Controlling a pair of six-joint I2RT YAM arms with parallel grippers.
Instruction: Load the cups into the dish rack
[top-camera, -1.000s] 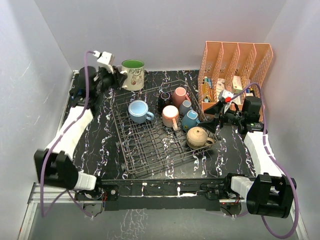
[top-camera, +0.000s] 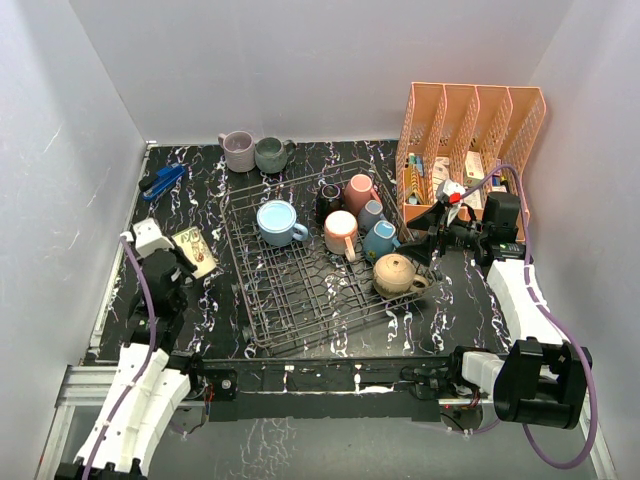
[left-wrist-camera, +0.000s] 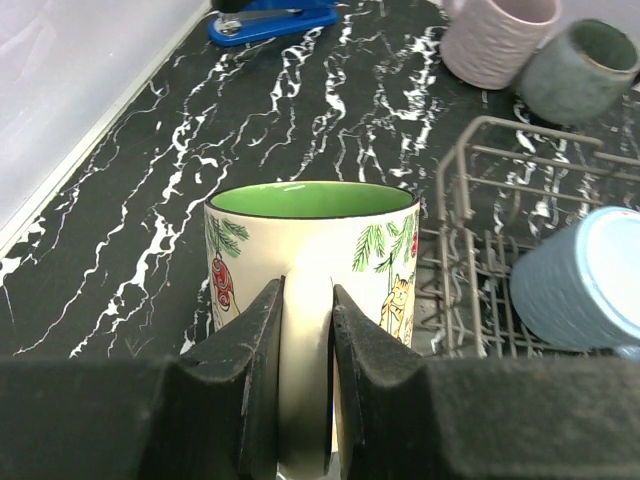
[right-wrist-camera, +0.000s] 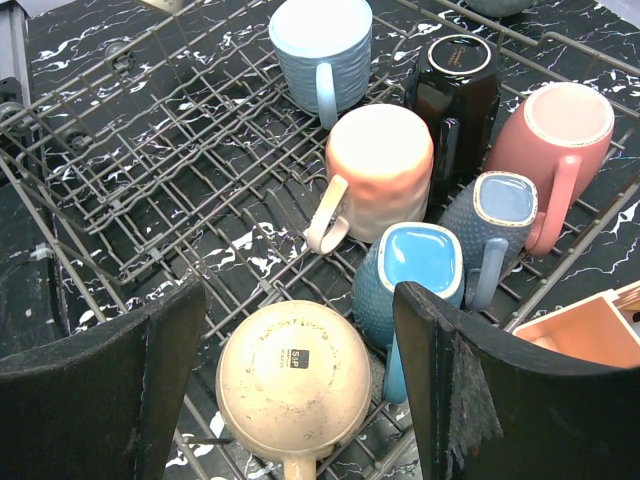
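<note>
A cream mug with a green inside (left-wrist-camera: 310, 200) and printed sprigs is held by its handle in my left gripper, left of the rack. From above, that mug (top-camera: 195, 250) shows its decorated side, and its green opening is hidden. The wire dish rack (top-camera: 285, 325) holds a light-blue cup (top-camera: 277, 222), a black cup (top-camera: 327, 202), a pink cup (top-camera: 359, 192), an orange-and-white cup (top-camera: 341, 228), two blue-grey cups and a tan cup (right-wrist-camera: 293, 370). My right gripper stands part open above the rack's right side, nothing between its fingers.
A grey-lilac cup (top-camera: 238, 152) and a green-grey cup (top-camera: 272, 155) stand behind the rack. A blue stapler-like object (top-camera: 163, 181) lies at the back left. An orange divided organiser (top-camera: 470, 130) borders the right. The rack's front left is bare.
My left gripper has carried the mug from near the two back cups forward and left, and the mug has tipped so its opening no longer shows from above. The right arm looks still.
</note>
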